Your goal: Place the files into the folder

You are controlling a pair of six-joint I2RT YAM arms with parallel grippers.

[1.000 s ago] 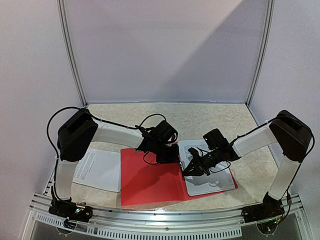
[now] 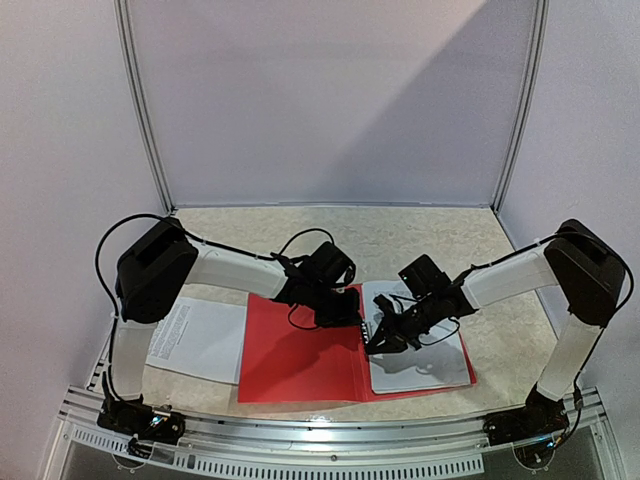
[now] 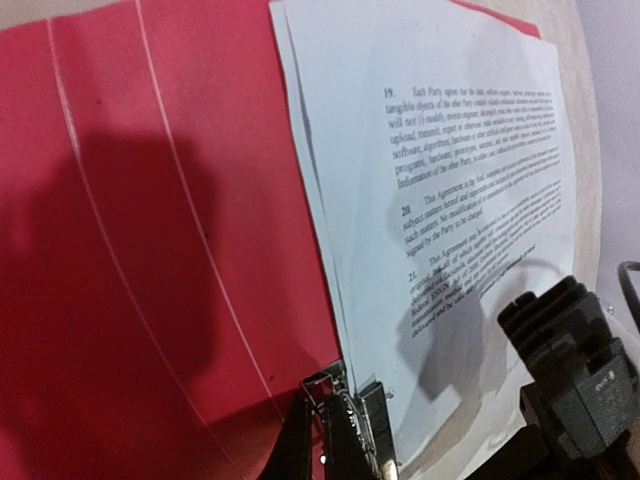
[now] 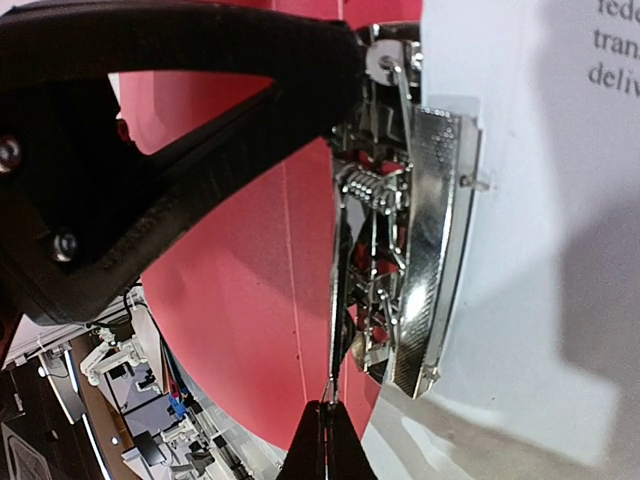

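Observation:
An open red folder [image 2: 300,370] lies on the table, with printed papers [image 2: 420,370] on its right half. A metal clip [image 4: 430,250] runs along the papers' inner edge at the fold. My left gripper [image 2: 355,315] is shut at the upper end of the clip. My right gripper [image 2: 370,348] is shut at the clip's lower end, its fingertips against the thin metal edge in the right wrist view; whether anything is between them is unclear. More white sheets [image 2: 195,340] lie left of the folder, partly under the left arm.
The pale table [image 2: 240,225] is clear behind the arms and at the right of the folder. Walls enclose it at the back and sides, and a metal rail [image 2: 330,425] runs along the front edge.
The folder's left half has shifted slightly toward the back and left in the top view. Both arms have barely moved.

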